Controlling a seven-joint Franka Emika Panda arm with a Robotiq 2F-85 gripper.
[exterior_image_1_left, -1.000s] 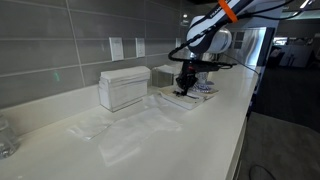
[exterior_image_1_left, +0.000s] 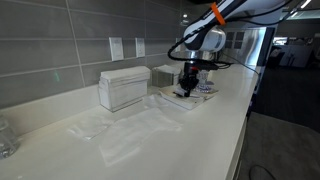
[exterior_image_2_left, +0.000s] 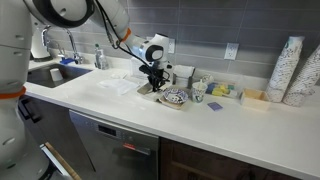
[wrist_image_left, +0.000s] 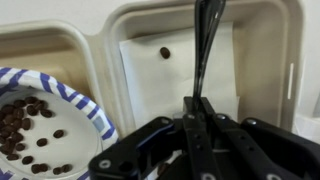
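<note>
In the wrist view my gripper is shut on a long dark utensil (wrist_image_left: 207, 40), which reaches up and out of the frame. Its far end is cut off, so its kind cannot be told. Below lies a beige tray (wrist_image_left: 271, 60) lined with white paper (wrist_image_left: 145, 85). One brown bean (wrist_image_left: 165, 52) rests on that paper, left of the utensil. To the left, a blue-and-white patterned plate or bowl (wrist_image_left: 97, 112) carries several brown beans (wrist_image_left: 14, 125). Exterior view 2 shows the gripper (exterior_image_2_left: 157, 88) low over the trays, its fingertips too small to make out.
A white box (exterior_image_1_left: 122, 88) stands against the tiled wall in exterior view 1. In exterior view 2 a cup (exterior_image_2_left: 198, 91) and a wooden box (exterior_image_2_left: 254, 100) stand right of the trays. Crumpled clear plastic (exterior_image_1_left: 140, 135) lies on the counter, whose front right is bare.
The arm has shifted slightly to the left in exterior view 1, the gripper staying low over the trays. The counter items there look unmoved.
</note>
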